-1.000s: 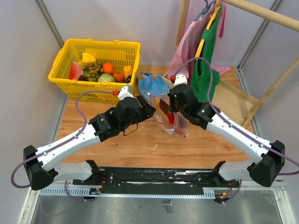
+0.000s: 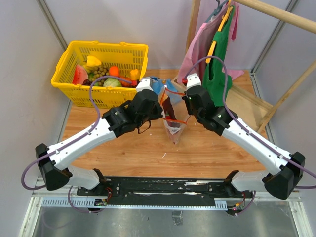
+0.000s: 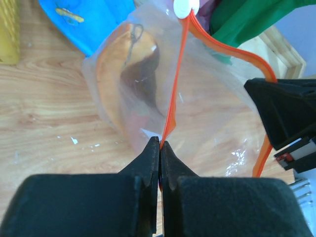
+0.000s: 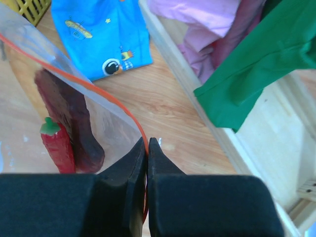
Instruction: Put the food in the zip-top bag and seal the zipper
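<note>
The clear zip bag (image 2: 174, 129) with an orange rim hangs between my two grippers, mouth spread open. My left gripper is shut on the bag's rim at one side. Opposite it, my right gripper pinches another stretch of that orange edge. Inside the bag lie a red pepper (image 4: 59, 146), a long dark purple item (image 4: 74, 118) and a tan bread-like piece (image 3: 109, 74). A white round zipper slider (image 3: 186, 7) sits at the far end of the rim in the left wrist view. The bag's bottom is partly hidden in both wrist views.
A yellow basket (image 2: 98, 102) of toy fruit and vegetables stands at the back left. Behind the bag lies a blue printed cloth (image 4: 106, 42). The wooden rack (image 2: 247, 101) with hanging pink and green clothes stands close on the right. The table front is clear.
My left gripper has come right to the bag and is now shut on its rim. The right gripper has shifted slightly right. The bag's mouth is stretched taller and wider between them.
</note>
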